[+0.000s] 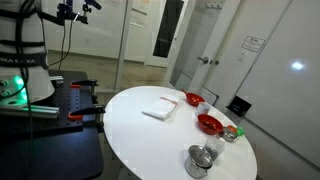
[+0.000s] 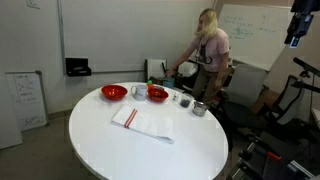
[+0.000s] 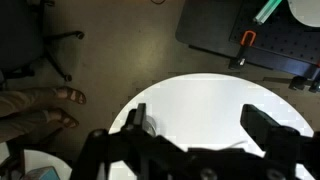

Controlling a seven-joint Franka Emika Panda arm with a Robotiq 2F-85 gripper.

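Note:
My gripper stands open high over the white round table, its dark fingers wide apart and nothing between them. A folded white cloth with red stripes point(image 2: 145, 122) lies on the table. Behind it are a red bowl point(image 2: 114, 92), a white mug point(image 2: 139, 90) and a second red bowl point(image 2: 158, 95). A metal pot point(image 1: 201, 157) sits near the table edge, with a pale cup point(image 1: 215, 145) beside it. The wrist view shows only part of the table, and the fingers hide some of it.
A person point(image 2: 212, 48) stands behind the table, one arm stretched toward its far side. A small green item point(image 1: 234, 131) lies by one red bowl. Beside the table is a black perforated platform point(image 3: 275, 30) with an orange clamp point(image 3: 246, 42). The table's front point(image 2: 120, 150) is clear.

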